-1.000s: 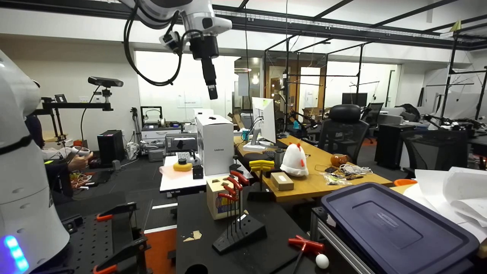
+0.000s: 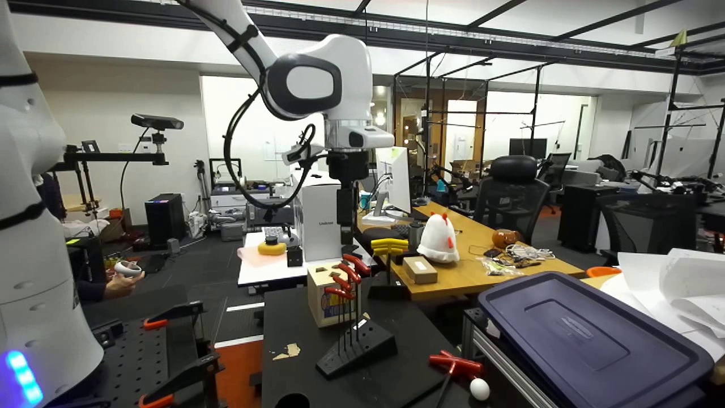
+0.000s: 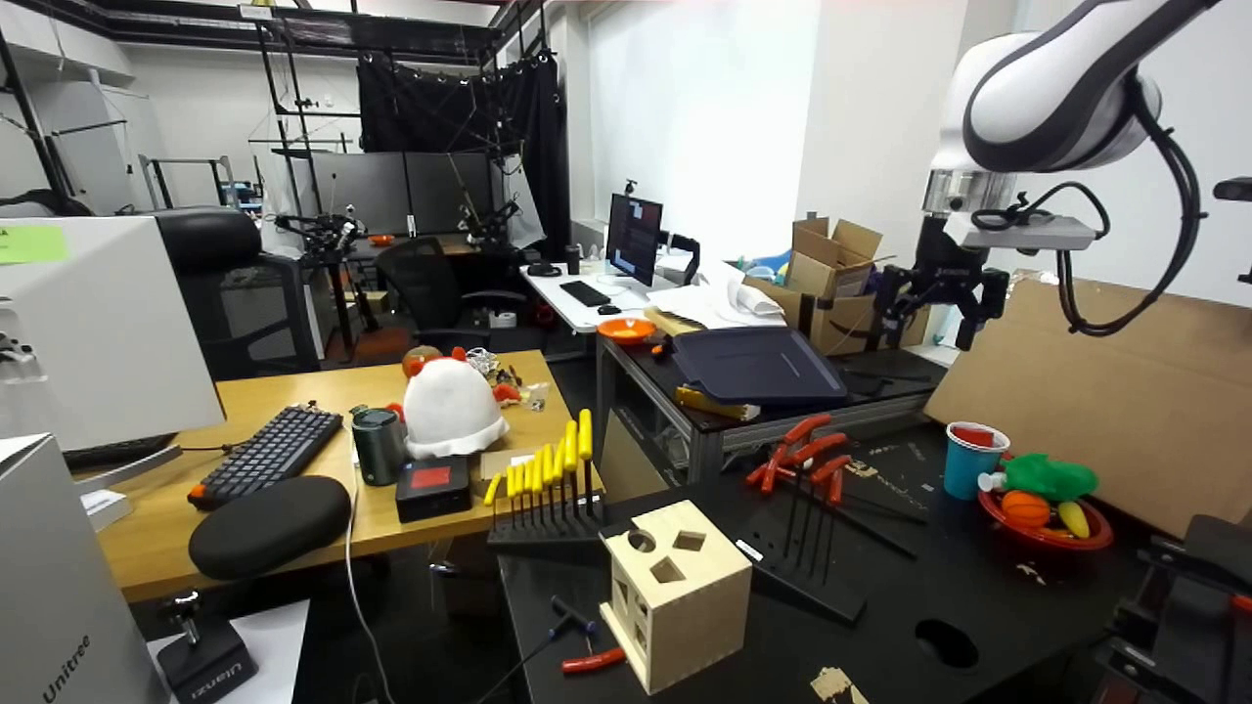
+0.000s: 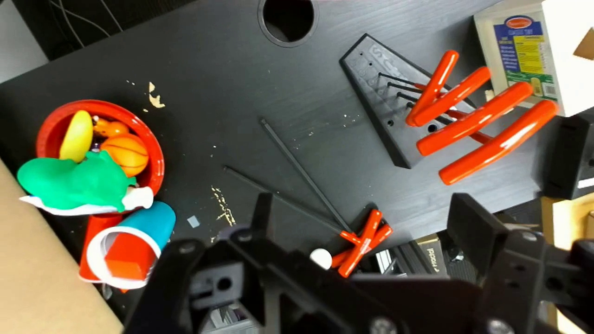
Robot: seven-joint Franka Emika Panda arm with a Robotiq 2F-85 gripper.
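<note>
My gripper stands open above the black table, its two fingers wide apart with nothing between them. In exterior view 2 the gripper [image 3: 923, 329] hangs clear of the tabletop, pointing down. Red-handled hex keys [image 4: 473, 119] stand upright in a black slanted holder [image 4: 370, 69]. Two loose red-handled keys [image 4: 359, 245] lie crossed on the table, a white ball [image 4: 321, 258] beside them. A red bowl [image 4: 158, 161] holds a toy banana, a small basketball and a green-and-white toy. Next to it, a teal cup [image 4: 158, 220] has a red block inside.
A wooden shape-sorter box [image 3: 716, 610] stands near the holder, yellow-handled keys [image 3: 552, 469] behind it. A dark blue lid [image 2: 591, 340] lies on a neighbouring bench. Cardboard [image 3: 1092, 399] walls off the bowl's side. The table has a round hole [image 4: 287, 19].
In exterior view 1 the arm has come down and shifted right; the gripper now hangs lower and more nearly vertical.
</note>
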